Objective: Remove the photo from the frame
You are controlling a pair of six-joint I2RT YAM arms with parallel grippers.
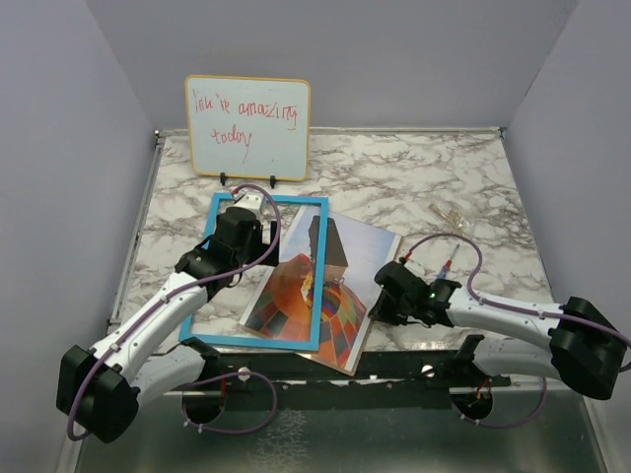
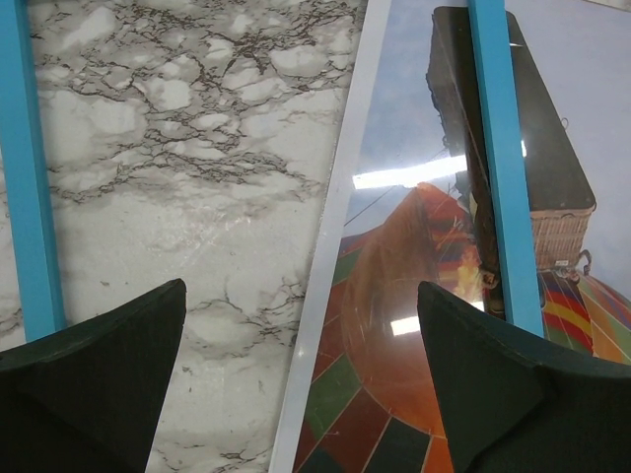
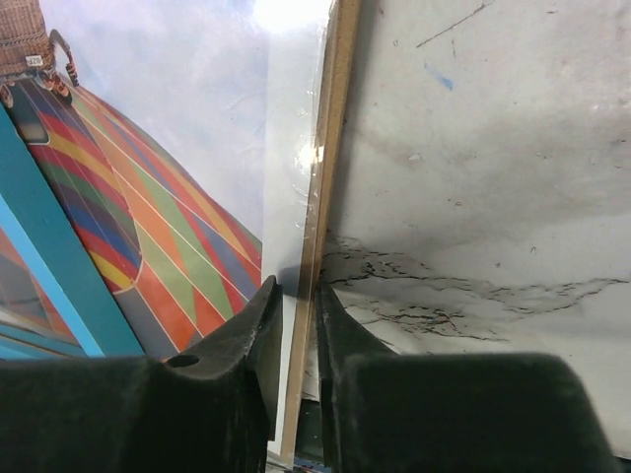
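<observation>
The photo panel (image 1: 363, 246), a hot-air balloon picture with a glossy surface, lies slanted, partly inside and partly right of the blue frame (image 1: 320, 266). The frame's right bar crosses over it. My left gripper is open, with the photo's pale left border (image 2: 320, 266) and marble seen between its fingers. At the photo's lower right edge, my right gripper has its fingers close together, one on either side of the brown panel edge (image 3: 330, 138). Whether they press on it I cannot tell.
A whiteboard (image 1: 248, 128) with red writing stands at the back left. A clear crumpled item (image 1: 451, 217) and a thin red-and-blue tool (image 1: 449, 262) lie to the right. Marble is bare at the back right. The photo's lower corner overhangs the front table edge.
</observation>
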